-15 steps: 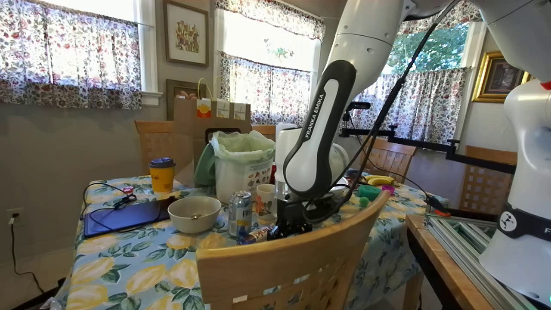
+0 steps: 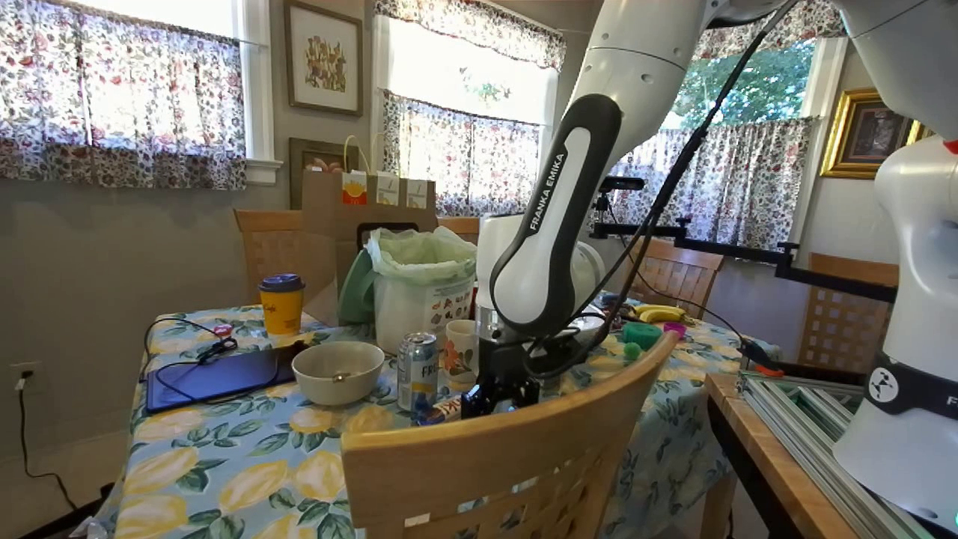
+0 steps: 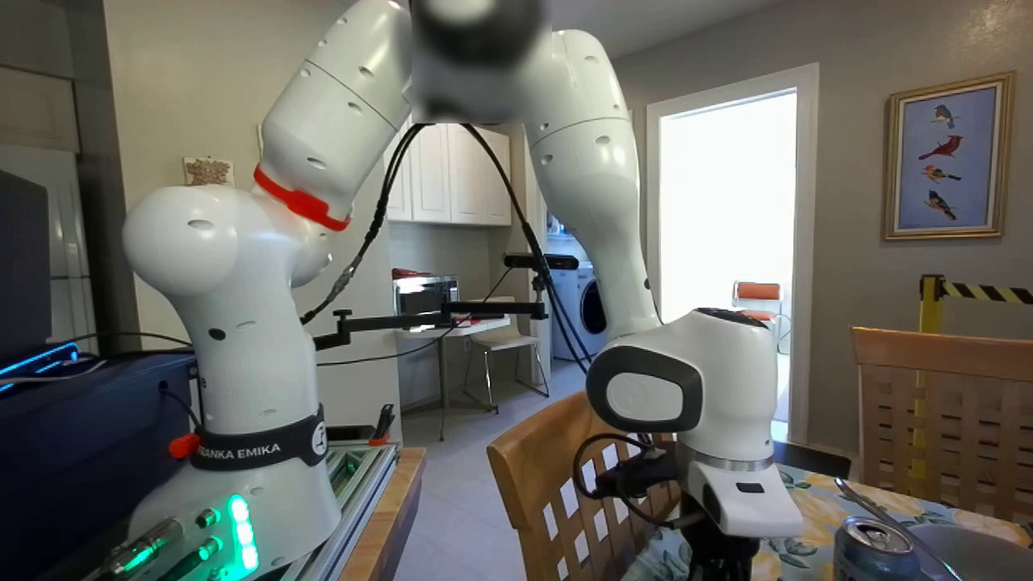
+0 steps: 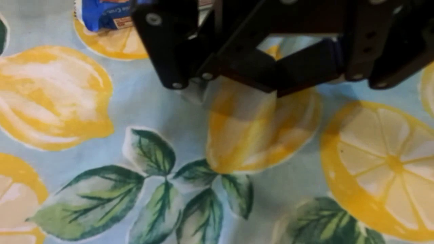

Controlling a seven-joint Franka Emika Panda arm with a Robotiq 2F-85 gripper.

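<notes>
Low over the lemon-print tablecloth, my gripper is shut, its fingertips meeting with nothing visible between them. A blue snack wrapper (image 4: 106, 15) lies at the upper left of the wrist view, partly hidden by the gripper's linkage. From exterior view 1, the same wrapper (image 2: 437, 413) shows just left of the gripper (image 2: 498, 409), behind the chair back. The gripper's tips are cut off at the bottom of exterior view 2.
A soda can (image 2: 418, 371), a mug (image 2: 460, 349) and a grey bowl (image 2: 337, 372) stand close by. Behind them is a lined white bin (image 2: 422, 310). The wooden chair back (image 2: 512, 449) rises in front. Bare tablecloth lies at front left.
The arm and gripper have shifted slightly left in exterior view 1, covering a little more of the wrapper. Other objects look unmoved.
</notes>
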